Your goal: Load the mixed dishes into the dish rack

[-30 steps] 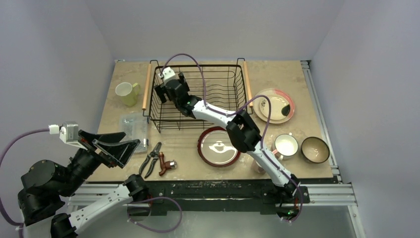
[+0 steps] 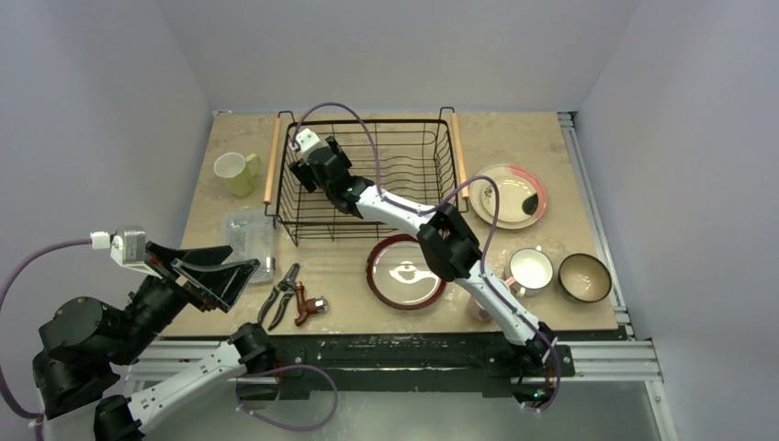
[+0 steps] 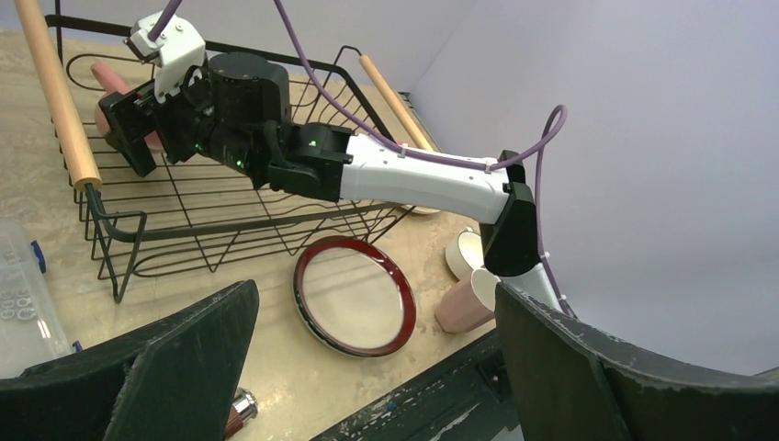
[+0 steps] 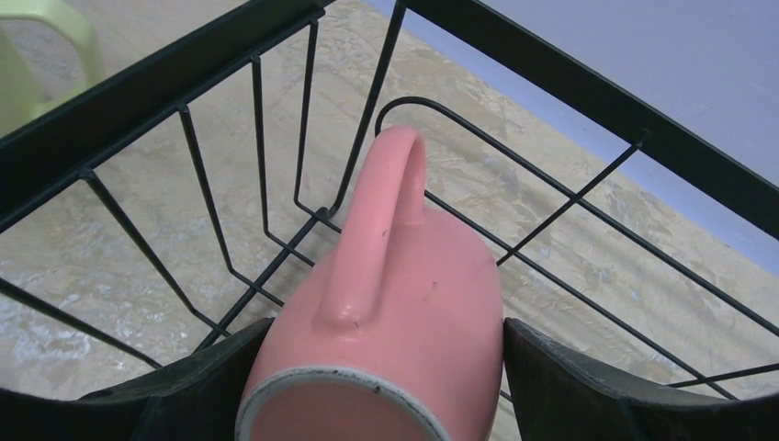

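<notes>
A pink mug (image 4: 423,294) lies on its side in the left end of the black wire dish rack (image 2: 404,121), handle upward. My right gripper (image 2: 320,163) is closed on it, a finger at either side. My left gripper (image 2: 230,274) hangs open and empty at the lower left. Outside the rack are a green mug (image 2: 234,179), a red-rimmed plate (image 2: 404,272), stacked plates (image 2: 501,184), a white cup (image 2: 529,268), a brown bowl (image 2: 585,276) and another pink cup (image 3: 459,303), partly under the right arm in the top view.
A clear plastic container (image 2: 248,239), pliers (image 2: 280,296) and a red-brown fitting (image 2: 305,308) with a silver end lie at the front left. The rack's middle and right are free beneath the right arm. Walls enclose the table at the sides and back.
The right arm and its cable have shifted very slightly at the rack's left end. The left arm and the dishes outside the rack are unchanged.
</notes>
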